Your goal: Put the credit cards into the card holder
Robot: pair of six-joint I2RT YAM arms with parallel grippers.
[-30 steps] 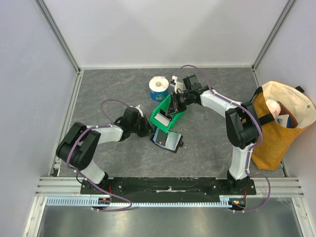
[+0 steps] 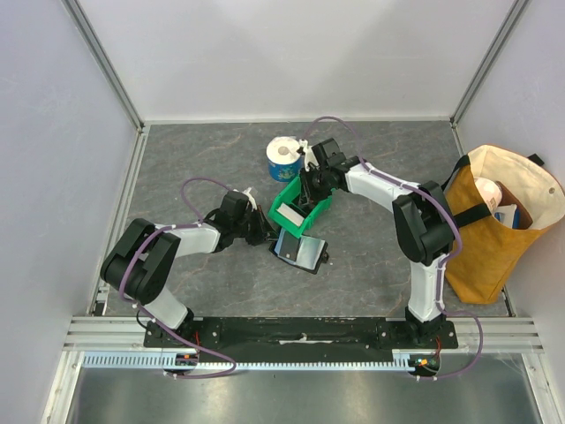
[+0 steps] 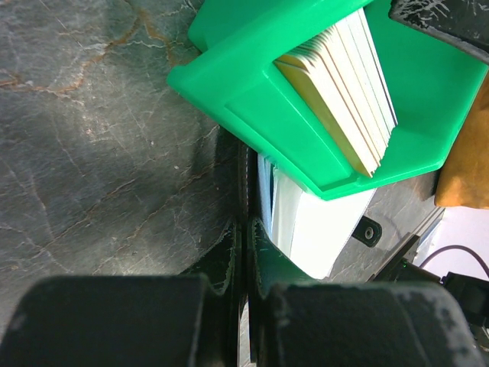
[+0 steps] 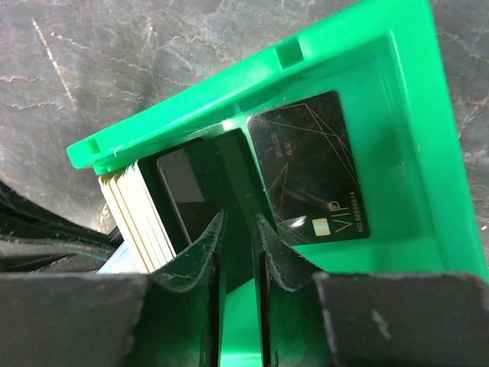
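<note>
A green box [image 2: 321, 212] holds the credit cards. In the right wrist view, a black VIP card [image 4: 309, 164] lies flat in it, beside overlapping dark cards [image 4: 229, 172] and an upright stack of pale-edged cards [image 4: 137, 218]. My right gripper is over the box, its fingers slightly apart, with a dark card visible beyond the gap and no card clearly between them. The open card holder [image 2: 305, 252], dark outside with pale sleeves, lies in front of the box. My left gripper is shut on its dark edge [image 3: 244, 183].
Behind the box stands a blue-and-white roll [image 2: 283, 159]. A mustard bag [image 2: 481, 243] fills the right side. Bare grey tabletop [image 2: 371, 265] lies right of the card holder, and the box wall [image 3: 252, 69] overhangs the holder's edge in the left wrist view.
My left arm and the card holder have stayed put.
</note>
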